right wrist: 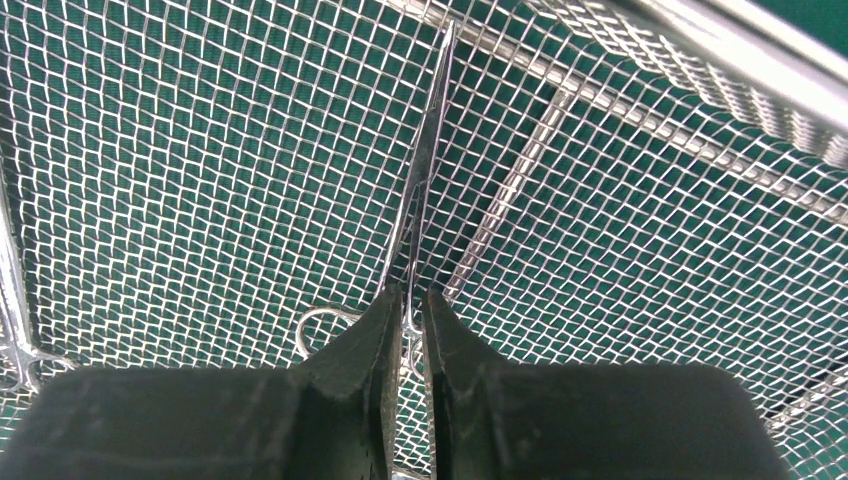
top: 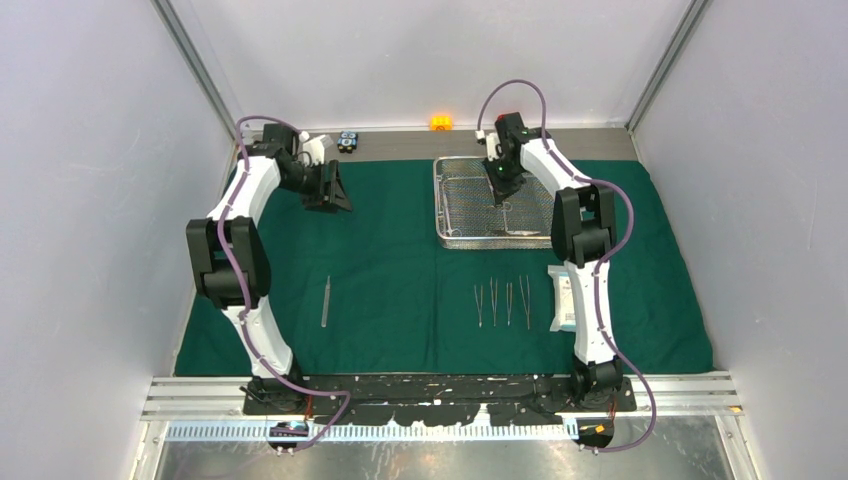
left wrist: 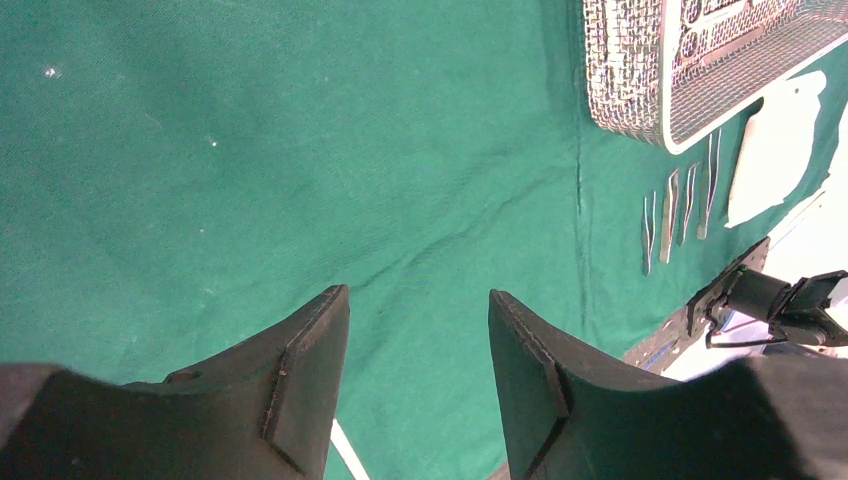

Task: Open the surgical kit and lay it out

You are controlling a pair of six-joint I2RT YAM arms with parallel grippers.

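Note:
The mesh instrument tray (top: 445, 243) holds ring-handled instruments. My right gripper is low inside it, its fingertips close together around a slim scissor-like instrument (right wrist: 430, 130) near the handle end; whether they grip it is unclear. Another ringed instrument (right wrist: 12, 300) lies at the left of my right wrist view. My left gripper stands open and empty over the green cloth, left of the tray. A row of several slim instruments (top: 494, 300) lies on the cloth below the tray, and a single slim instrument (top: 326, 300) lies on the left.
A white packet (top: 561, 295) lies right of the row, partly behind the right arm. Small coloured objects, including a yellow one (top: 440, 123), stand along the back ledge. The cloth's middle-left area is clear.

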